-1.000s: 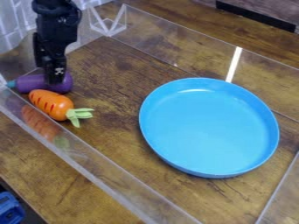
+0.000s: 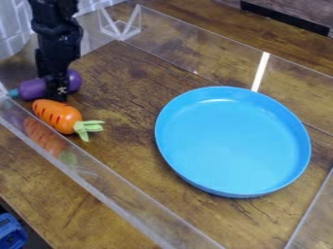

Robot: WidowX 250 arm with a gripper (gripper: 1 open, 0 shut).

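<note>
The black gripper [image 2: 55, 73] is lowered at the upper left, its fingers down at a purple toy [image 2: 34, 89], likely an eggplant, which lies by the clear left wall. Whether the fingers are shut on it is unclear. An orange toy carrot [image 2: 56, 115] with a pale green top lies just in front of the purple toy.
A large blue plate [image 2: 232, 141] fills the right middle of the wooden surface [image 2: 169, 214]. Clear plastic walls border the space. The middle between carrot and plate is bare. A blue object [image 2: 11, 233] shows at the bottom left corner.
The gripper has moved slightly left and down onto the purple toy, which now shows less from behind the fingers. The carrot and plate have not moved.
</note>
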